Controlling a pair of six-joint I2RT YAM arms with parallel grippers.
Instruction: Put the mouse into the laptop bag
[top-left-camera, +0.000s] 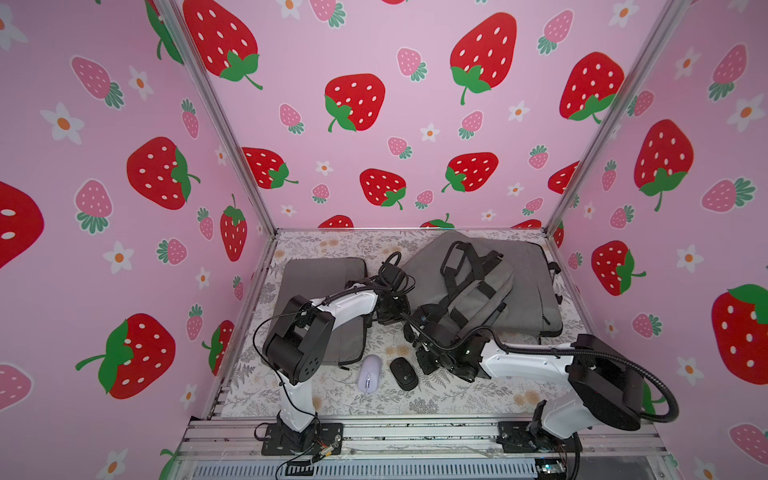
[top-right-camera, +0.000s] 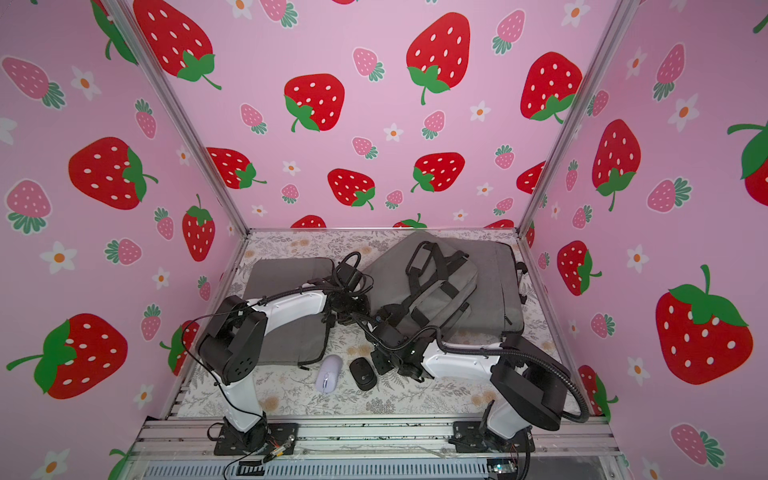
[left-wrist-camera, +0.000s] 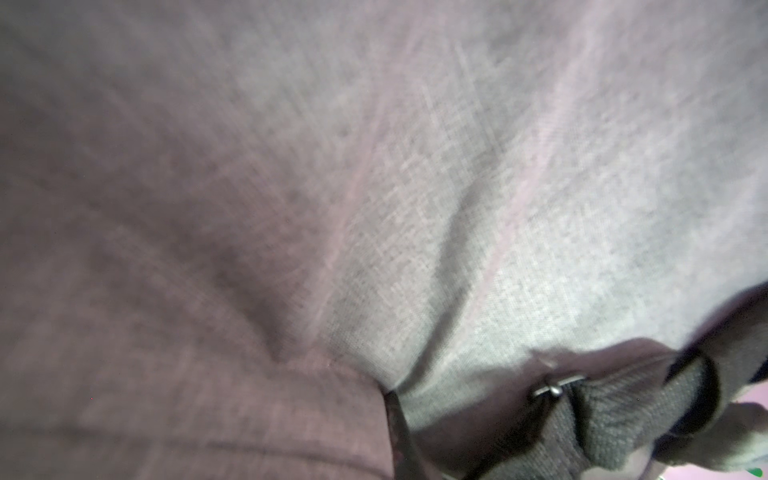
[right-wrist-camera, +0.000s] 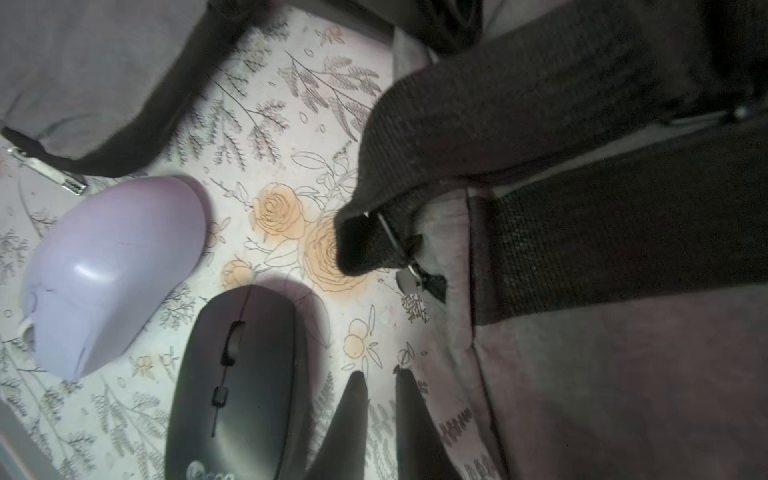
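Observation:
A black mouse (right-wrist-camera: 240, 384) and a lilac mouse (right-wrist-camera: 120, 272) lie side by side on the table near its front. The grey laptop bag with dark straps (top-left-camera: 484, 292) is at the right, its near-left cloth raised. Close grey cloth (left-wrist-camera: 360, 200) fills the left wrist view, its folds running together at my left gripper, which is shut on it; the fingers are mostly hidden. In the right wrist view my right gripper is partly open and empty, between the black mouse and the bag's edge.
A second grey bag (top-left-camera: 324, 276) lies flat at the left, behind the lilac mouse. The dark strap and buckle (right-wrist-camera: 360, 232) hang near my right gripper. Bare patterned table (top-left-camera: 424, 406) shows in front of the mice.

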